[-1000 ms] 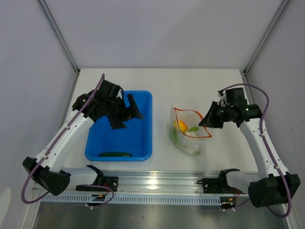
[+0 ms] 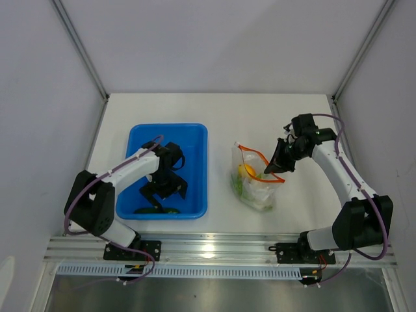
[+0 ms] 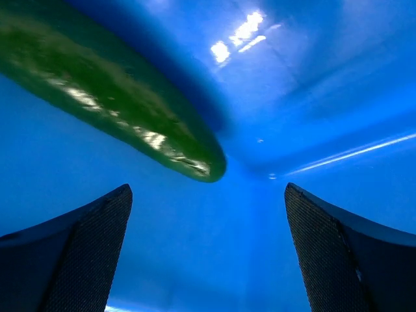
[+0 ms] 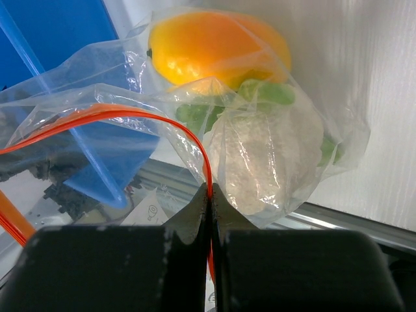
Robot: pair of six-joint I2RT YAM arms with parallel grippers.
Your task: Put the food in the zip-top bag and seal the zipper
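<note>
A dark green cucumber point(image 3: 110, 97) lies in the blue bin point(image 2: 200, 156). My left gripper is open low over it inside the bin, the cucumber just beyond its fingertips. The clear zip bag point(image 2: 257, 195) with orange zipper edges stands on the table right of the bin, holding a yellow mango-like item point(image 4: 218, 45), green pieces point(image 4: 266, 92) and a pale round item point(image 4: 263, 156). My right gripper is shut at the bag's opening, on its orange edge.
The white table is clear behind the bag and to its right. A metal rail runs along the front edge, and walls enclose the sides and back.
My left gripper has moved down toward the cucumber at the bin's front. My right gripper has shifted only slightly, still at the bag's edge.
</note>
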